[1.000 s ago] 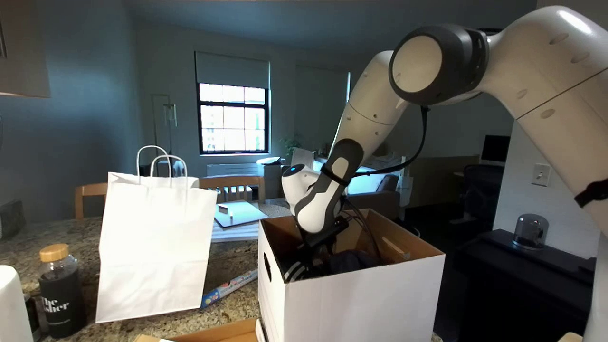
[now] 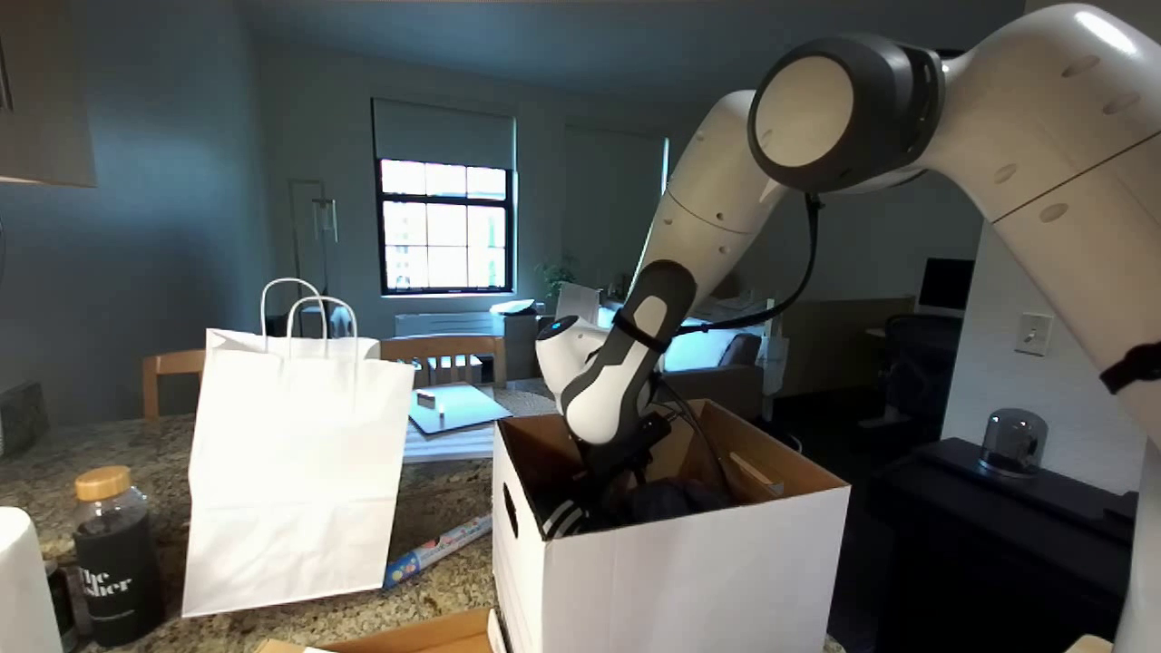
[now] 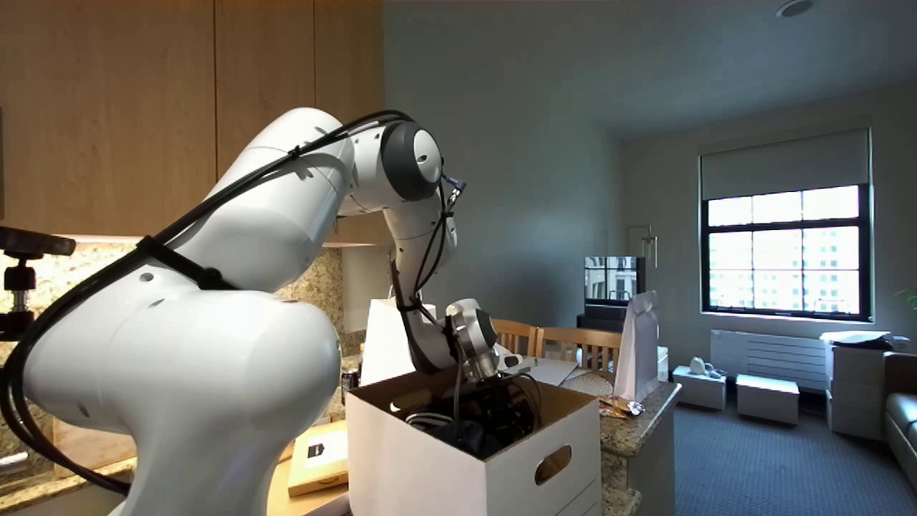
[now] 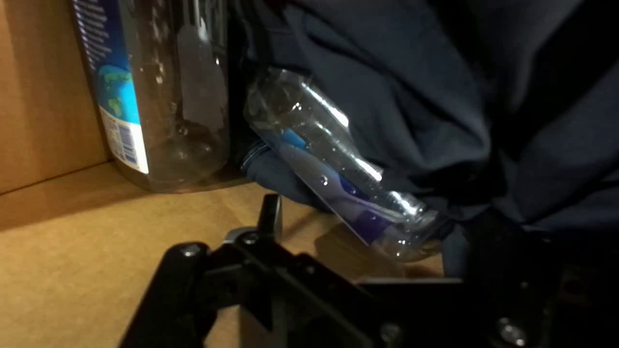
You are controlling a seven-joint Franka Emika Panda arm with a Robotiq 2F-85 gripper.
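Observation:
My gripper is down inside a white cardboard box (image 2: 675, 593), its fingers apart in the wrist view. A small clear plastic bottle (image 4: 325, 148) with a blue and purple label lies aslant just beyond the fingers, one end resting against dark blue cloth (image 4: 400, 110). The bottle's near end reaches toward the gap between the fingers; whether it touches either one I cannot tell. A larger clear bottle (image 4: 174, 98) with a blue label stands by the box wall at upper left. Both exterior views leave the fingertips hidden in shadow among dark contents.
Box walls enclose the gripper on its sides. On the counter are a white paper bag (image 2: 299, 479), a glass bottle with a wooden lid (image 2: 114, 560) and a blue-ended tube (image 2: 435, 550). Bare brown cardboard (image 4: 87, 267) shows at the wrist view's lower left.
The arm's elbow has shifted slightly to the right and upward in exterior view 1. The gripper remains within the box, and the box and counter items have kept their places.

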